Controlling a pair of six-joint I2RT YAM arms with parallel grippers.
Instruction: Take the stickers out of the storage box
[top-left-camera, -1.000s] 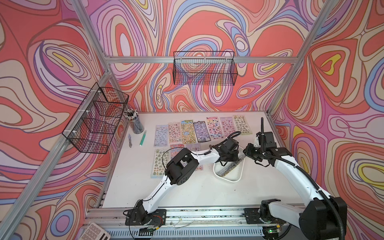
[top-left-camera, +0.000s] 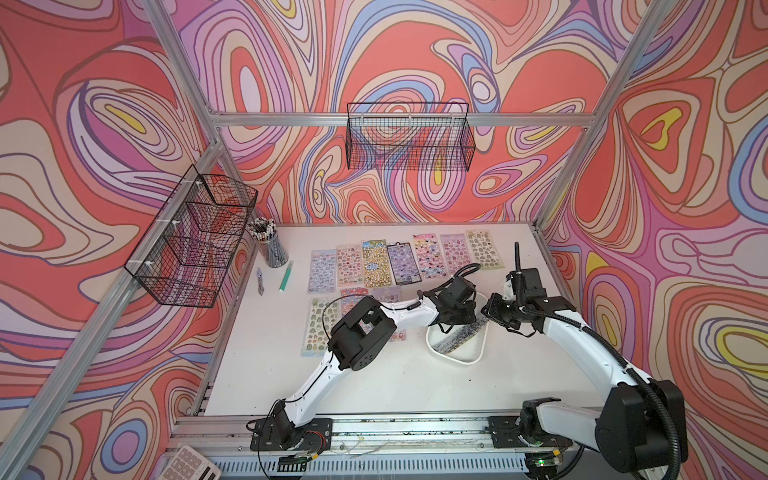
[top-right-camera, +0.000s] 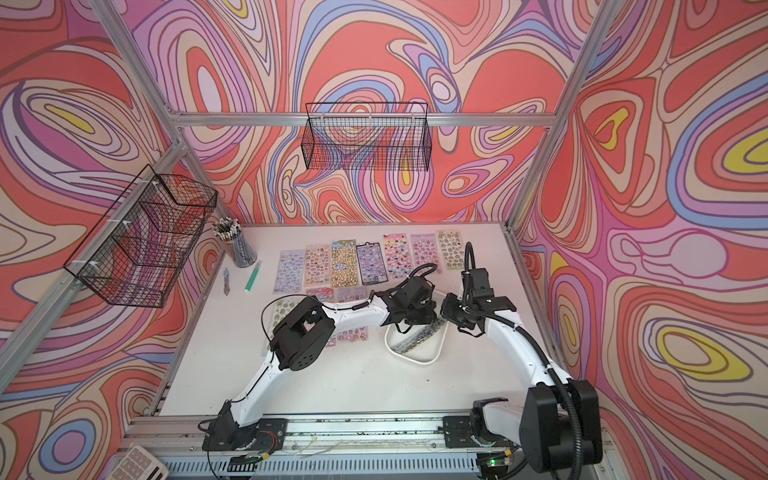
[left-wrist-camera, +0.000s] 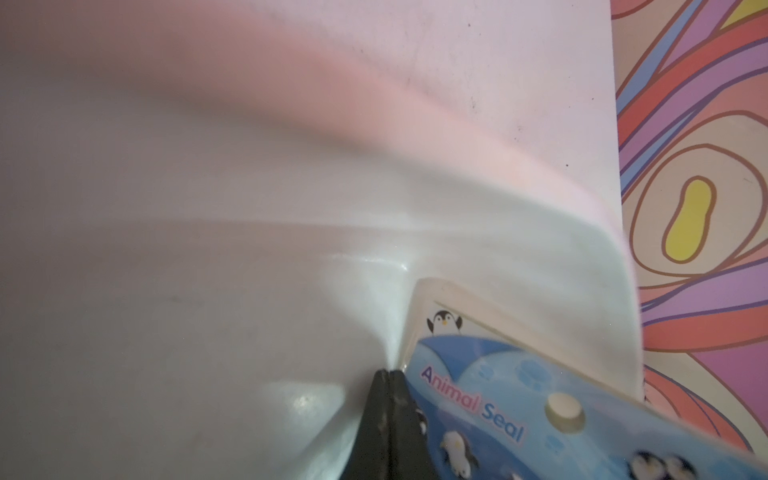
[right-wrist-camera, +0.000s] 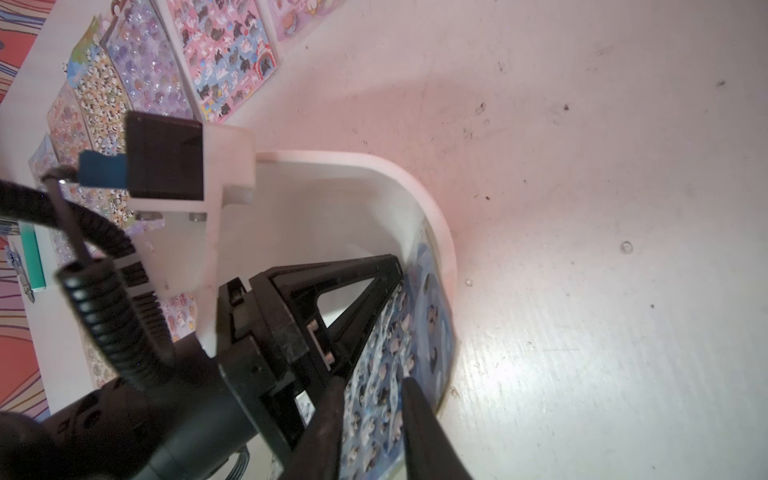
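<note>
A blue penguin sticker sheet marked "Animal Seal" (left-wrist-camera: 496, 400) leans, tilted, inside the white storage box (top-left-camera: 457, 361). Its far end rises against the box wall, and in the right wrist view the sheet (right-wrist-camera: 384, 392) looks creased. My left gripper is shut inside the box, its tips against the sheet's edge; whether the edge is pinched between them cannot be made out. From the right comes my right gripper, part open, its blurred fingertips apart above the sheet near the box's right rim, nothing visibly clamped between them.
Several sticker sheets (top-left-camera: 376, 263) lie in rows behind and left of the box, partly under the left arm. A pen cup (top-left-camera: 273, 250), a green strip (top-left-camera: 285, 276) and wire baskets (top-left-camera: 410, 144) are farther off. Table right and front is clear.
My right gripper has moved slightly left and toward the front, closer to the box and sheet. The left arm has barely moved; the box stays in place.
</note>
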